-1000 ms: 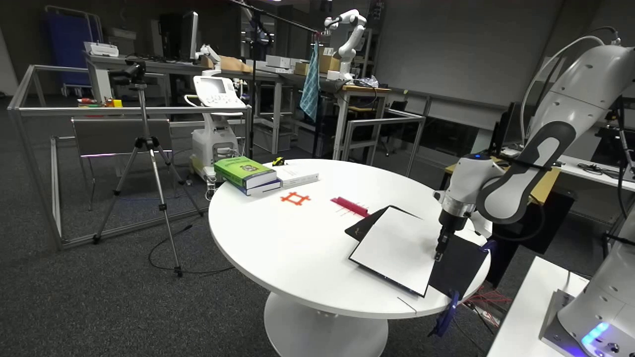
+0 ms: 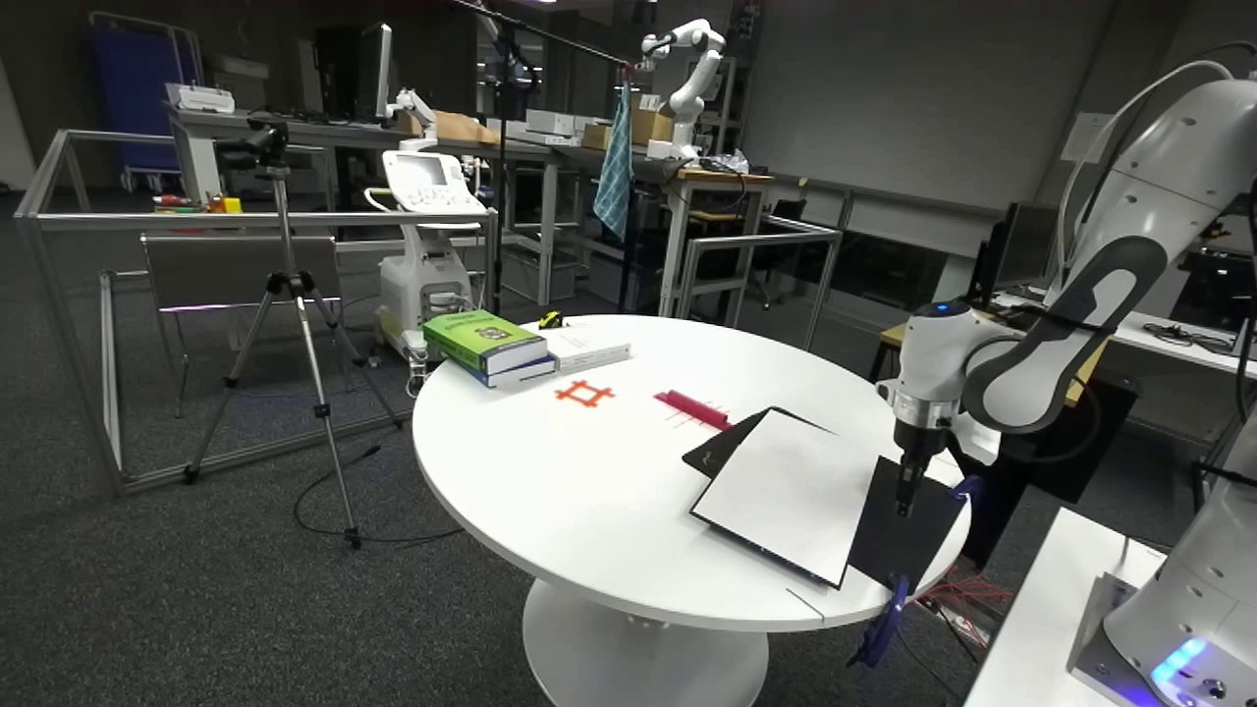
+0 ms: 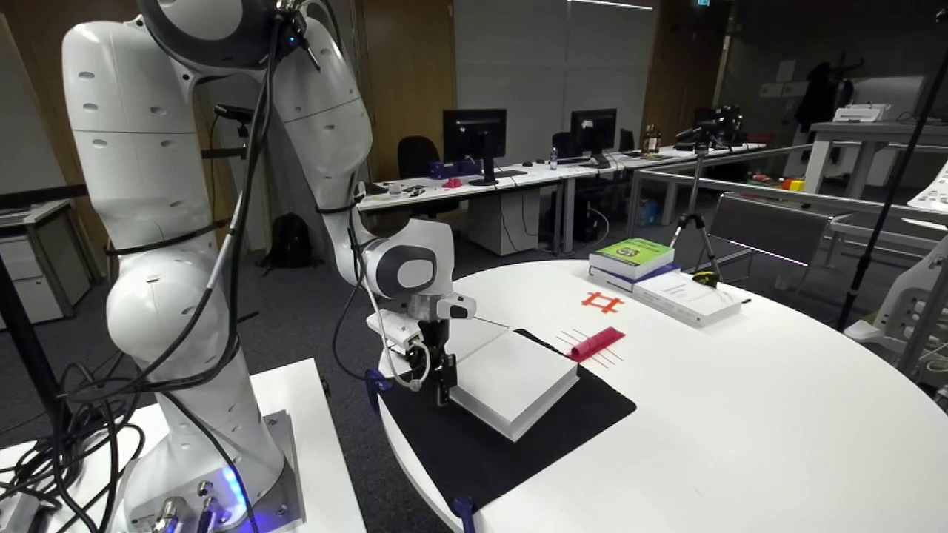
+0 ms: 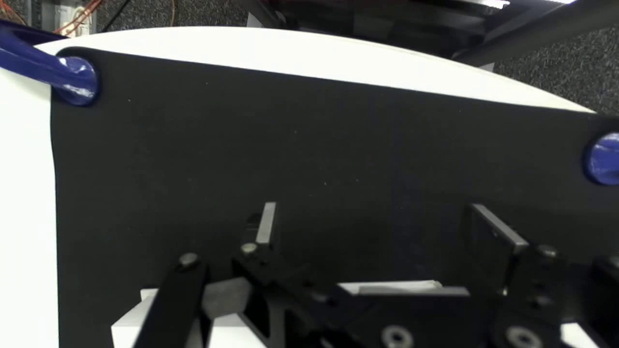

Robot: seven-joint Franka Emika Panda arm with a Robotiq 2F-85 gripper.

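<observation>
My gripper (image 2: 904, 505) points down over the black mat (image 2: 907, 530), off the near side of a large white book or box (image 2: 784, 489). Two widely parted fingers (image 4: 265, 223) show in the wrist view, with only black mat visible between their tips, so the gripper is open. From the second exterior view, the white book (image 3: 515, 373) lies flat on the mat, and the gripper (image 3: 444, 382) is close beside its edge. Whether they touch cannot be told. In the wrist view, white parts of the book (image 4: 130, 326) appear at the bottom, largely hidden behind the gripper.
Blue clamps (image 4: 78, 81) hold the mat at the table edge. A red strip (image 3: 597, 343) and an orange taped mark (image 3: 602, 302) lie farther across. Stacked books, a green one (image 2: 485, 340) on top, stand at the far side. Much of the round table (image 2: 530, 460) is clear.
My gripper has shifted right in the first exterior view, away from the white book's edge, and turned more upright. The book looks unmoved.
</observation>
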